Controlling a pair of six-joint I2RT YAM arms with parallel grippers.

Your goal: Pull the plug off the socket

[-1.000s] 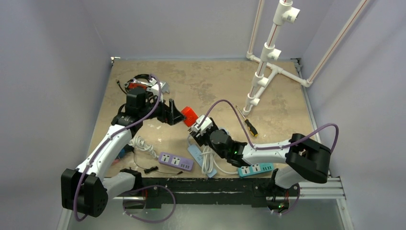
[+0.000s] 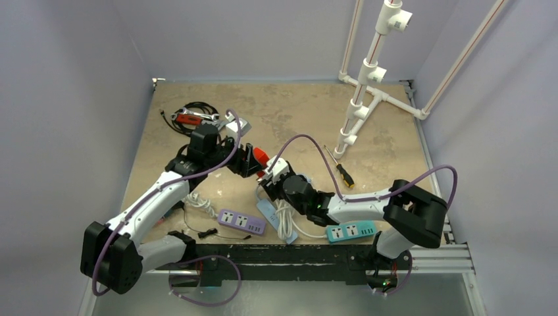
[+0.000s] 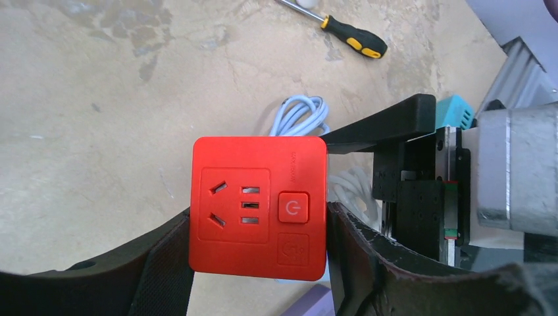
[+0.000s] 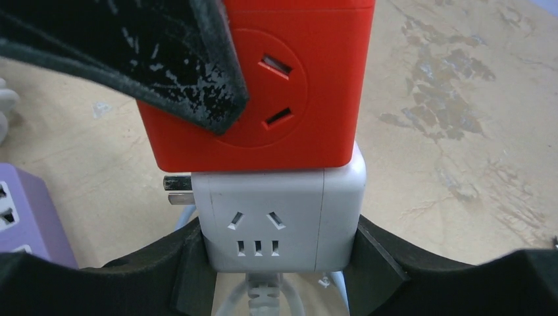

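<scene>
A red cube-shaped socket (image 3: 227,260) fills the middle of the left wrist view, slots and a power button facing the camera. The fingers (image 3: 164,263) of my left gripper stand close along both its sides; whether they press on it cannot be told. In the right wrist view, my right gripper is shut on a white plug block (image 4: 263,197) with slots in its face. Metal prongs (image 4: 177,189) stick out at its left. The red socket (image 4: 316,85) sits against the block's top. A left finger covers part of the red face.
Below the arms lie a purple power strip (image 2: 241,222), a blue strip (image 2: 266,209) with coiled white cable (image 2: 285,220), and a teal strip (image 2: 352,230). A screwdriver (image 2: 345,176) lies right; white pipes (image 2: 358,99) stand behind it. Back middle of the table is clear.
The left arm has moved right, bringing its gripper from beside the red socket to around it. The right gripper has shifted only slightly, still on the white block.
</scene>
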